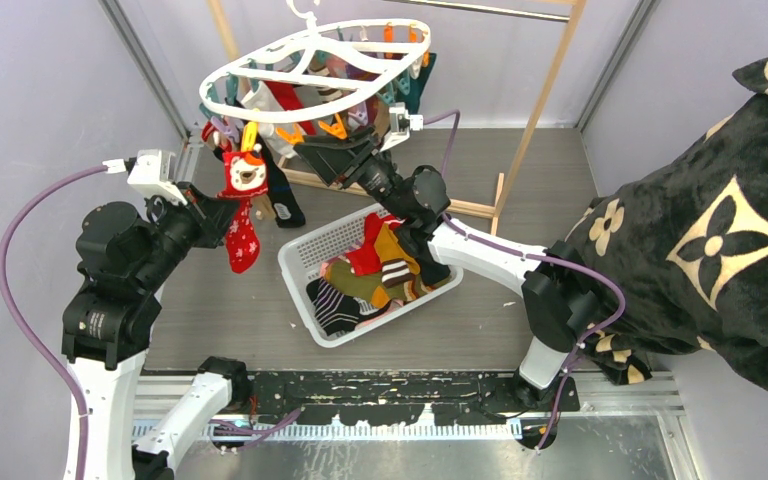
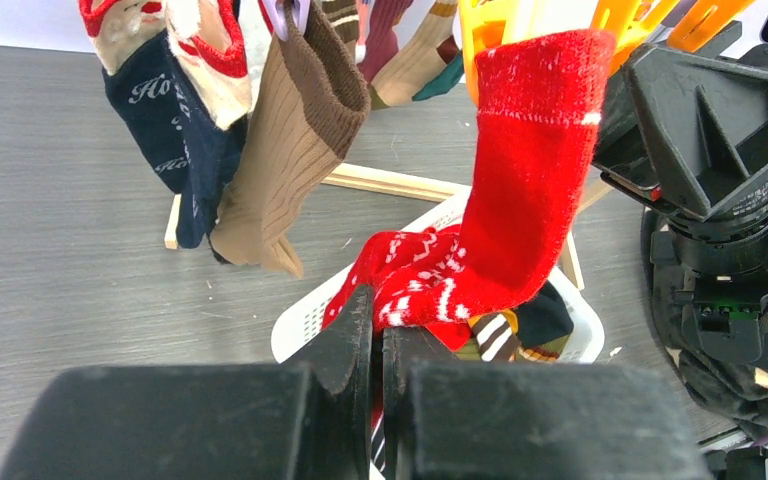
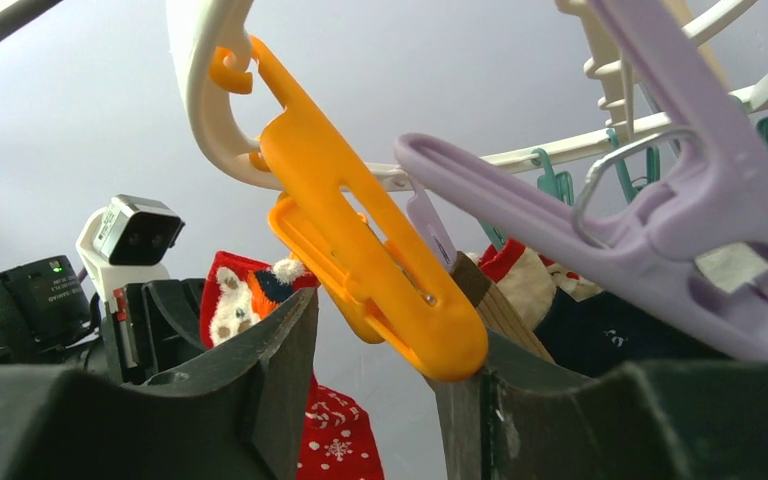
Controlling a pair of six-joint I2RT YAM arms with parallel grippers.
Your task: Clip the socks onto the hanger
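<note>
A red sock with an animal face [image 1: 246, 175] hangs below the front rim of the white hanger [image 1: 222, 100]. In the left wrist view, the red sock [image 2: 535, 170] runs down from a yellow-orange clip to my left gripper, which is shut on its fabric. Whether that clip bites the cuff, I cannot tell. My right gripper is at an orange clip [image 3: 360, 220] on the hanger, its fingers apart, with the clip's lower end at the gap. Behind that clip, the sock's face [image 3: 235, 300] shows beside the left arm.
A white basket [image 1: 305, 300] of several socks stands on the floor below. More socks hang from the hanger, including a brown one [image 2: 300, 120]. A lilac clip [image 3: 650, 230] sits close to my right gripper. Dark patterned cloth [image 1: 690, 250] fills the right side.
</note>
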